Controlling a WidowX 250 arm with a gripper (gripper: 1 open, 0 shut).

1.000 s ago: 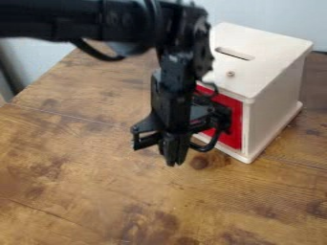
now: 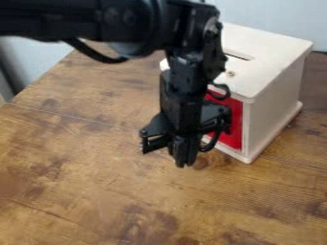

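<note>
The black gripper [image 2: 183, 159] points down in front of a pale wooden box [image 2: 278, 77], low over the wood table, its fingertips shut with nothing visible between them. The box has a slot in its top and a red front panel [image 2: 232, 134], which the gripper and arm largely hide. Whether the fingers touch anything cannot be told.
The wooden table [image 2: 76, 172] is clear to the left and in the foreground. A pale wall stands behind, and the table's back left edge shows at the upper left.
The gripper is now slightly further right than a second ago.
</note>
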